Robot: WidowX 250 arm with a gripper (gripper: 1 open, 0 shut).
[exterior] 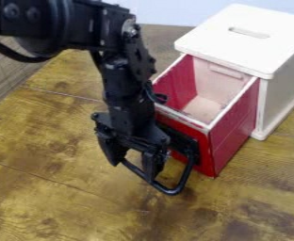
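The black gripper hangs low at the front of a red drawer, which is pulled out from a white cabinet. A black looped handle at the gripper's lower end sticks out from the drawer's red front; the fingers are apart. The drawer's pale inside shows nothing in it apart from its bare floor. The arm hides part of the drawer's front and left side.
The wooden floor is clear to the left and in front. A tiled or panelled edge runs along the upper left.
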